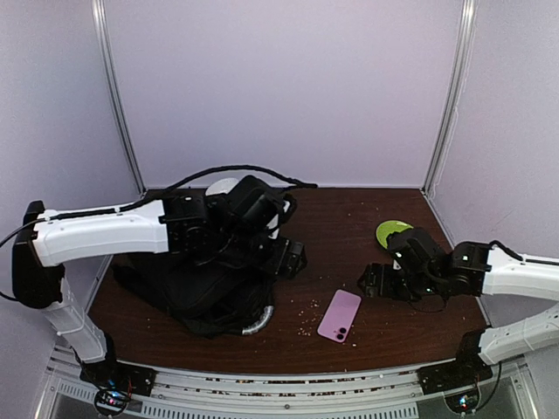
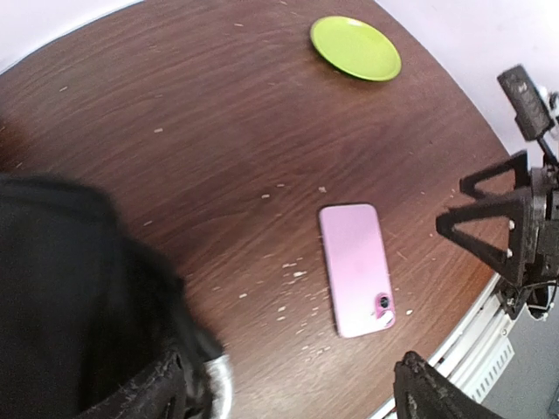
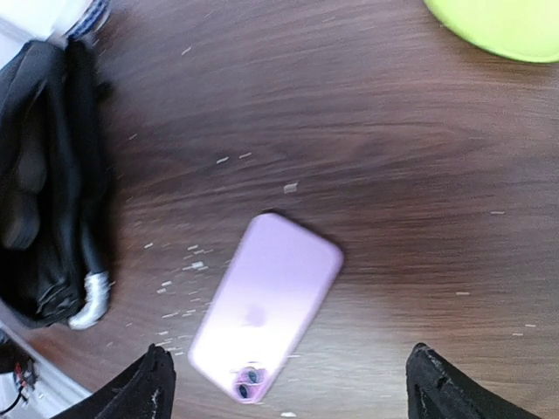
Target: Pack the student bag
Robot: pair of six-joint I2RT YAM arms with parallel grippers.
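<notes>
On the brown table lies a pink phone (image 1: 339, 315), its camera side up, between the two arms. The black bag (image 1: 201, 301) rests slumped on the left, partly covered by my left arm in the top view; its dark cloth (image 2: 61, 288) fills the left of the left wrist view. My left gripper hangs at the bag's right side, its fingers apart with nothing between them. To the right of the phone, my right gripper stands open and empty, with the phone (image 3: 265, 305) flat on the table beyond its fingertips.
A green plate (image 2: 355, 48) sits at the right rear, partly behind my right arm in the top view. A white object (image 1: 224, 186) shows behind the left arm. Small pale crumbs lie between bag and phone. The table's rear middle is clear.
</notes>
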